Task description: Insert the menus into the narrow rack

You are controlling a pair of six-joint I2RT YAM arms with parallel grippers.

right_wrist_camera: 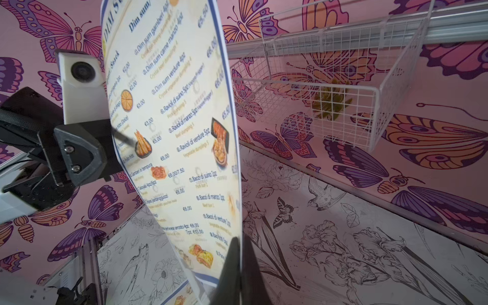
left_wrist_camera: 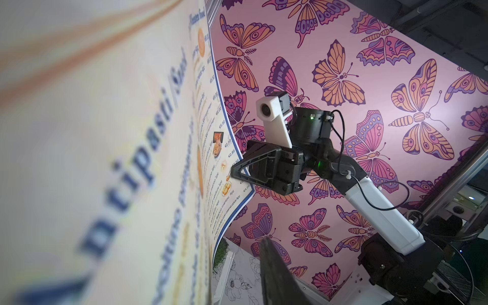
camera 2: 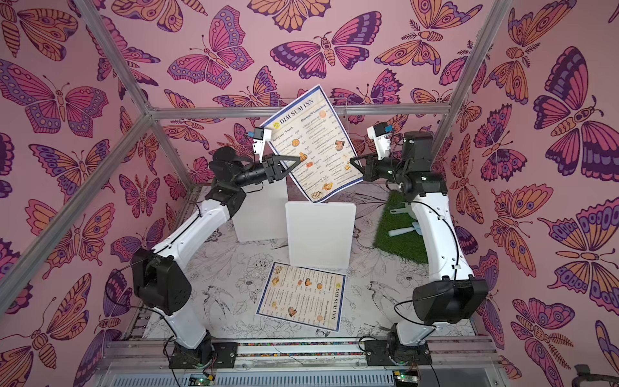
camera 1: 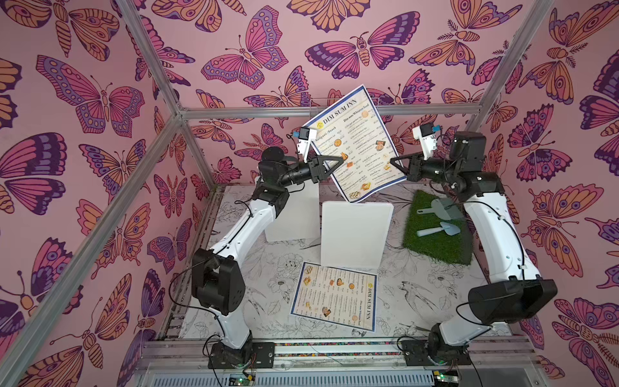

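Note:
A DIM SUM INN menu (camera 1: 354, 135) is raised, tilted, between my two grippers. My right gripper (camera 1: 396, 161) is shut on its right edge. My left gripper (camera 1: 334, 163) is at the menu's left side; whether its fingers grasp it I cannot tell. The menu bows slightly in the wrist views. Below it stands a white upright board (camera 1: 354, 232), with another white board (camera 1: 287, 219) behind to the left; whether these form the rack is unclear. A second menu (camera 1: 332, 296) lies flat in front.
A green grass mat (camera 1: 425, 251) with garden tools sits at back right. A white wire basket (right_wrist_camera: 376, 111) is on the back wall, behind the raised menu. The table's front left and right are clear.

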